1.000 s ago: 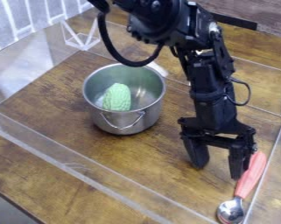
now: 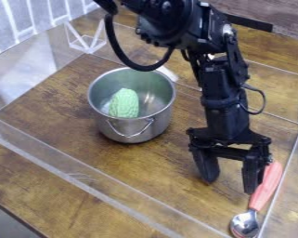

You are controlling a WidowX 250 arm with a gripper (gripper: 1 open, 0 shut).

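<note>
My black gripper (image 2: 229,169) is lowered over the wooden table at the right of the camera view, its two fingers apart, open, with nothing seen between them. A spoon with a red handle (image 2: 265,186) and a metal head (image 2: 244,223) lies just right of the right finger. A steel pot (image 2: 135,128) stands left of the arm, with a pale green cabbage-like object (image 2: 123,102) inside.
The wooden table (image 2: 64,153) is mostly clear at the left and front. Clear barriers or strips run along its left and right edges, and a white slatted structure stands at the top left.
The gripper has shifted very slightly; the pot and the spoon have not moved.
</note>
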